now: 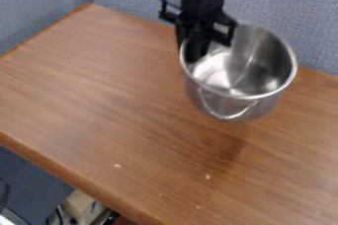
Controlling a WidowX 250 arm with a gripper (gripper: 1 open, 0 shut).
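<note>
A steel pot with a wire handle sits in the upper right of the view, tilted toward me. My black gripper is at the pot's left rim, shut, apparently pinching the rim; the exact contact at its tips is hard to make out. The pot appears to be held up over the wooden table.
The wooden table is bare on the left and in front. Grey padded walls stand at the back and left. Cables and hardware lie below the table's lower-left edge.
</note>
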